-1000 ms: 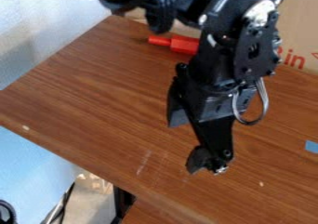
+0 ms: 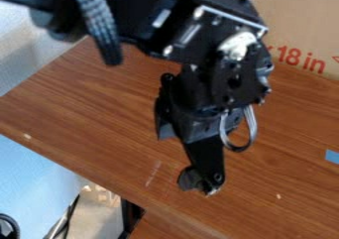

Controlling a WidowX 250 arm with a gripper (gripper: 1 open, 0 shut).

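Note:
The black gripper (image 2: 201,154) hangs over the wooden table (image 2: 93,114), right of centre and pointing down, with a metal ring on its side. Its fingers are seen from the side, so whether they are open or shut is unclear. The arm covers the back of the table, and no red object shows.
A cardboard box (image 2: 298,30) stands along the back. A small blue tape piece (image 2: 332,156) lies at the right edge. The table's left edge drops to a floor area with cables at lower left. The table's left part is clear.
The arm and gripper have shifted left and slightly lower in the view. The red object seen behind the arm earlier is now hidden.

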